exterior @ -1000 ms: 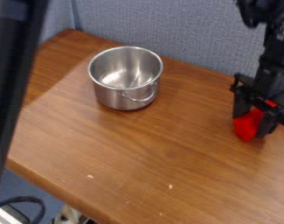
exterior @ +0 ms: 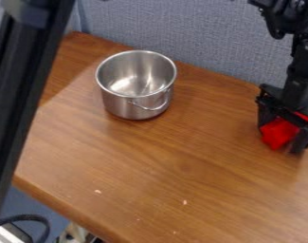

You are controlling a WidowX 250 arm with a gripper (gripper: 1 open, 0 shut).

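My black gripper [exterior: 280, 118] is low over the wooden table [exterior: 143, 171] at the right, its fingers around a red object [exterior: 277, 135]. The fingers look open, though the red object is partly hidden behind them, and I cannot tell whether they touch it. A steel pot [exterior: 135, 84] with a wire handle stands upright on the table at the upper left, well apart from the gripper.
The middle and front of the table are clear. A grey padded wall [exterior: 194, 33] runs behind it. A black post [exterior: 24, 95] crosses the left edge of the view, and cables lie below the table's front left edge.
The gripper has shifted slightly to the right and down around the red object. The pot has not moved.
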